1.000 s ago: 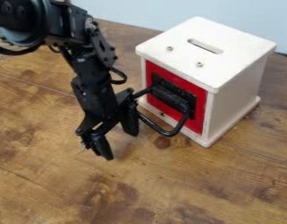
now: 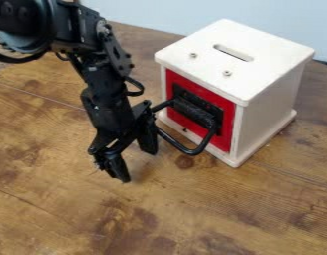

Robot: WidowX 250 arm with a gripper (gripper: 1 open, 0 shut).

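My black gripper [image 2: 135, 160] hangs low over the wooden table at the centre-left of the camera view, its two fingers apart with nothing visible between them. Just to its right stands a white wooden box [image 2: 269, 105] with a slot in the top and a red front panel [image 2: 222, 144]. A black fitting on that panel carries a dark bent handle [image 2: 191, 149] that sticks out toward the gripper. Whether the handle touches the arm is hard to tell.
The wooden table [image 2: 73, 214] is bare to the left and in front of the gripper. A pale surface lies behind the box along the top edge of the view.
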